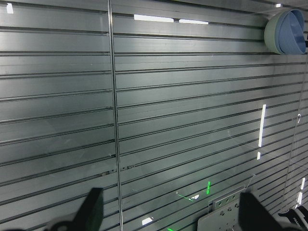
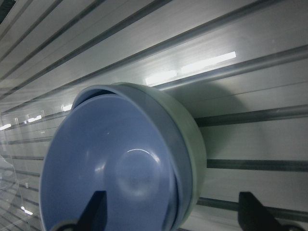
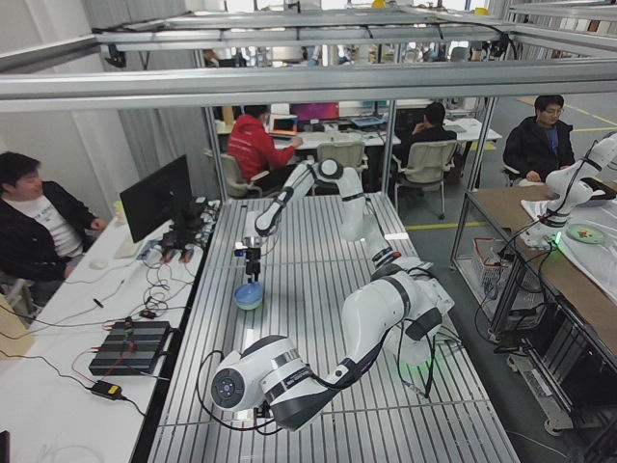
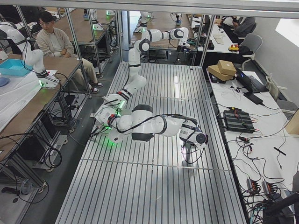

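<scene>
A stack of bowls [image 3: 249, 295], blue ones inside a pale green one, rests on the slatted metal table [image 3: 328, 231]; the left wrist view has the stack [image 1: 288, 31] at its top right. My right gripper is open just above the bowls [image 2: 110, 154], its fingers over the inner blue bowl and beside the outer rim. My left gripper is open over bare slats, away from the stack, and is mostly hidden under the near arm in the camera left view.
The rest of the tabletop is largely clear, apart from the arm bases. A desk [image 3: 58, 405] with monitor and cables runs along the left, a neighbouring robot table [image 3: 506, 207] stands to the right, and frame bars cross above.
</scene>
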